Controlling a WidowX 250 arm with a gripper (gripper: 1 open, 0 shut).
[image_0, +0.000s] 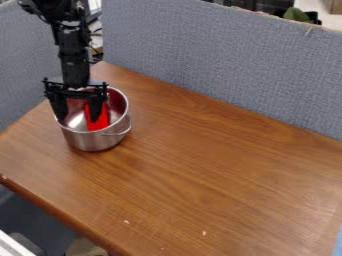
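Note:
A steel pot with a side handle stands at the left of the wooden table. A red object is inside it. My gripper is over the pot's mouth, open, its black fingers reaching down at or just inside the rim, in front of part of the red object. Whether they touch it I cannot tell.
The wooden table is clear to the right of the pot. Grey padded walls border it at the back and left. The table's front edge runs along the lower left.

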